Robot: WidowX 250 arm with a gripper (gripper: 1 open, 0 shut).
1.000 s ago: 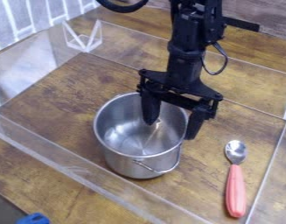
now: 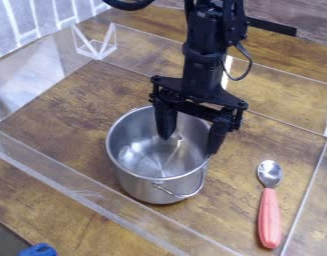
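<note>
A steel pot [image 2: 139, 165] with a wire handle stands on the wooden floor of a clear-walled tray. Over its back right rim hangs my black gripper [image 2: 191, 131], its two fingers spread apart, one above the pot's inside and one by the right rim. A thin light object, hard to make out, shows inside the pot. To the right of the pot lies a spoon with a pink handle [image 2: 269, 215].
Clear low walls [image 2: 59, 178] enclose the work area. Bare wood [image 2: 86, 100] is free at the left and back. A blue object [image 2: 38, 249] sits outside at the front left corner.
My gripper and arm have shifted slightly left and up over the last second. The pot and spoon look unchanged.
</note>
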